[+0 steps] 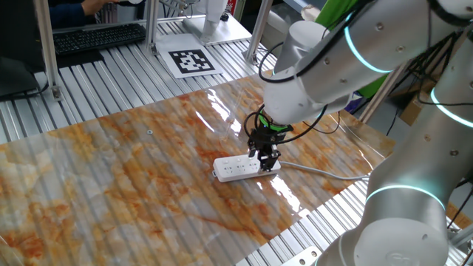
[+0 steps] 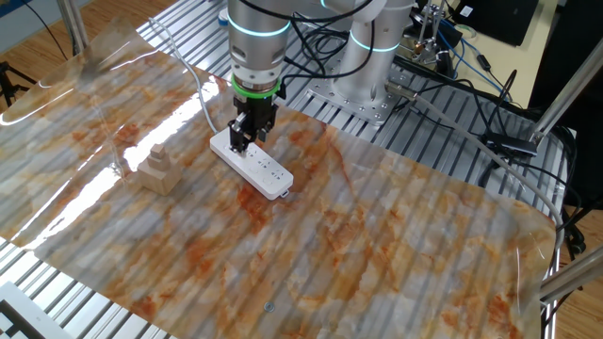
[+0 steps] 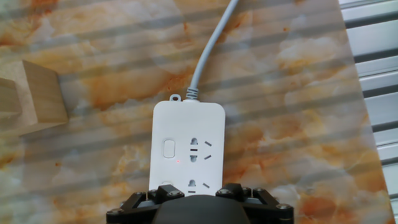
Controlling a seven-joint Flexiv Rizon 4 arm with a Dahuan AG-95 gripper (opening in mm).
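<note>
A white power strip [image 1: 238, 168] lies flat on the marbled sheet, its grey cable [image 3: 212, 46] running off from one end. In the wrist view, a switch [image 3: 168, 148] and several sockets show on its top, along with a small red light [image 3: 178, 161]. My gripper [image 2: 243, 148] points down over the cable end of the strip, very close to its top; contact cannot be made out. Dark finger linkages [image 3: 166, 192] show on both sides at the bottom of the wrist view, but the tips are hidden, so how the fingers stand is unclear.
A wooden block [image 2: 158, 173] with a raised part sits beside the strip. The marbled sheet [image 2: 396, 254] is largely clear elsewhere. Farther off, a printed marker [image 1: 191, 62] and a keyboard [image 1: 100, 40] lie on the ribbed metal table.
</note>
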